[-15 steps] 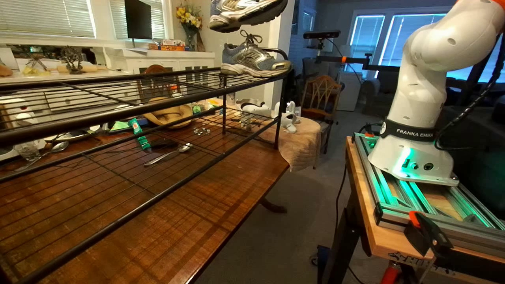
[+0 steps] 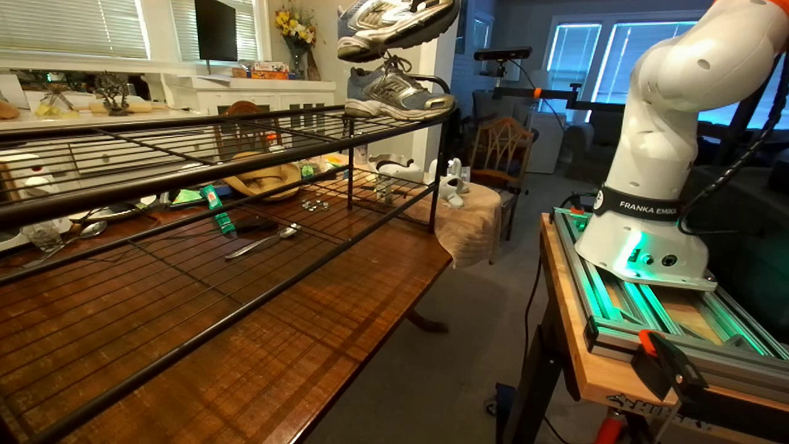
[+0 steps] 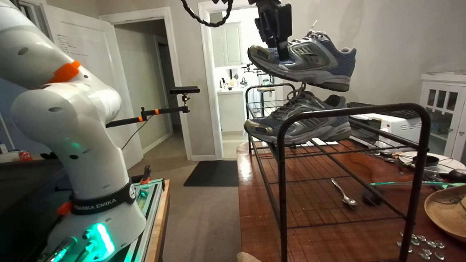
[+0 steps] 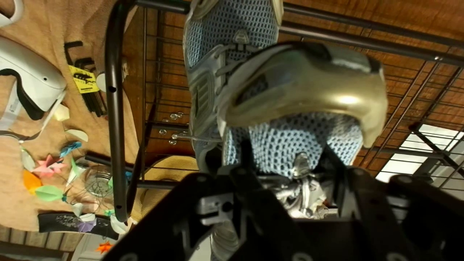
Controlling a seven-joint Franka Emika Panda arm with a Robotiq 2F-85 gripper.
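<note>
A grey-blue running shoe point(image 3: 321, 59) hangs in the air, toe slightly raised, with my gripper point(image 3: 281, 54) shut on its forefoot from above. From the wrist, the fingers straddle the mesh upper of this held shoe point(image 4: 300, 130), close to its laces. Its mate, a matching shoe point(image 2: 399, 95), stands on the top shelf of the black wire rack point(image 2: 281, 156), at the rack's end. The held shoe point(image 2: 399, 26) is just above that mate. In exterior view 2 the heel of the held one is tilted down over the standing shoe point(image 3: 305, 118).
The rack stands on a wooden table point(image 2: 347, 296). Beyond the shoes, its top shelf is bare along its length. Beneath lie a spoon point(image 3: 343, 192), glass beads point(image 3: 421, 244) and a straw hat point(image 3: 450, 209). A white headset point(image 4: 30, 74) rests on a cloth beside the rack.
The held shoe has come down a little and shifted slightly right in exterior view 1, closer to the standing shoe. The standing shoe and rack look unmoved.
</note>
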